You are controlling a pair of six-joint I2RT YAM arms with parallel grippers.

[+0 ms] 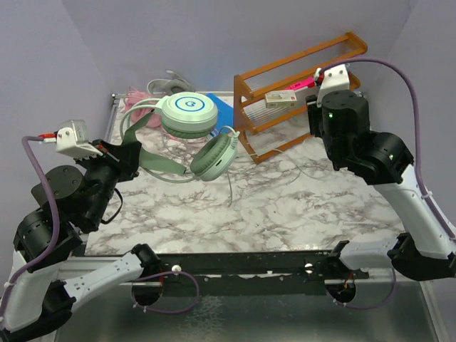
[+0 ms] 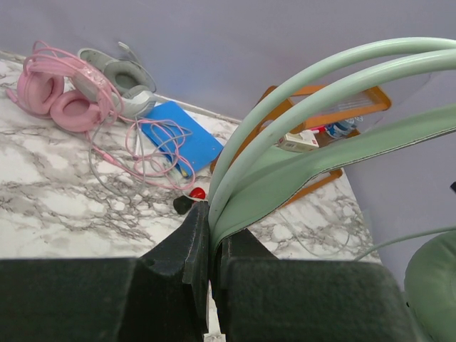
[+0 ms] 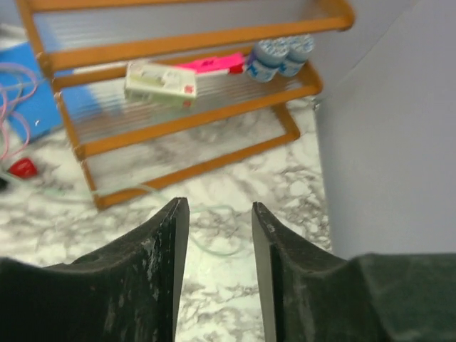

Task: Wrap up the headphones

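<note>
The mint-green headphones (image 1: 214, 157) hang in the air at the left, both ear cups to the right of my left gripper (image 1: 134, 158). Its fingers are shut on the fabric-lined headband (image 2: 285, 182), which arches up and away from the fingers in the left wrist view. My right gripper stands open above the table's right part. Beneath its fingers the pale thin cable (image 3: 214, 251) lies loosely curved; nothing appears gripped. In the top view, part of this cable (image 1: 230, 189) hangs below the lower ear cup, and my right arm covers some of the table.
A wooden shelf rack (image 1: 256, 153) holds a small box (image 1: 281, 98), a pink item (image 1: 302, 84) and jars (image 3: 267, 58). Pink headphones (image 2: 60, 100), grey headphones (image 2: 128, 78) and a blue folder (image 2: 187, 139) lie at the back left. The front table is clear.
</note>
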